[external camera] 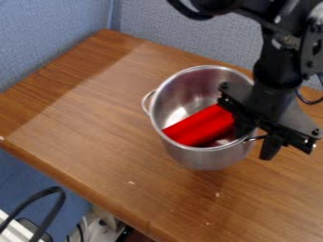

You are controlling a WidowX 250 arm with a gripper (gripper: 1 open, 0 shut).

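Note:
A steel pot [190, 155] with a looped side handle stands on the wooden table, holding a red cylinder [198, 127] that lies along its bottom. My black gripper [247, 137] reaches over the pot's right rim with its fingers at that edge, shut on something, apparently the rim; the exact contact is partly hidden by the gripper's own body.
Bare tabletop [81, 99] spreads to the left and front. Blue-grey padded walls stand behind and at the left, and black cables hang by the table's lower-left edge.

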